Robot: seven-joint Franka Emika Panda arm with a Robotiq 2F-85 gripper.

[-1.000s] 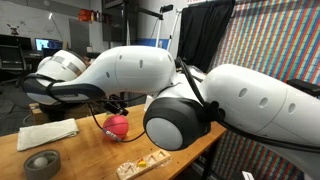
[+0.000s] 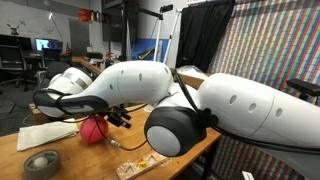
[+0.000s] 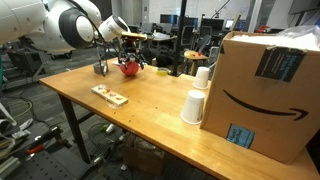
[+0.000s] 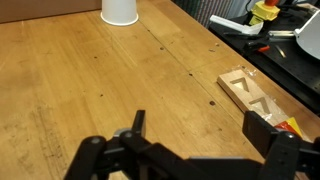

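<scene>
My gripper stands open in the wrist view, its dark fingers (image 4: 262, 130) wide apart with only bare table between them. A pale wooden piece (image 4: 250, 96) with cut-out shapes lies flat to their right, apart from the gripper. The same view has the base of a white cup (image 4: 119, 11) at the top. A rounded red thing (image 2: 94, 129) shows by the arm's far end in exterior view 1 and also as a red patch (image 3: 129, 68) in exterior view 2. Whether it belongs to the arm or is separate, I cannot tell.
A folded white cloth (image 2: 47, 135) and a grey tape roll (image 2: 41, 164) lie at the table's left. White cups (image 3: 191, 108) stand near a large cardboard box (image 3: 258, 98). A small yellowish bowl (image 3: 162, 72) sits at the far edge. Mid-table is clear.
In exterior view 1 the red thing has shifted left and the arm's far end has dropped lower. The wooden piece, cloth and tape roll stay where they were.
</scene>
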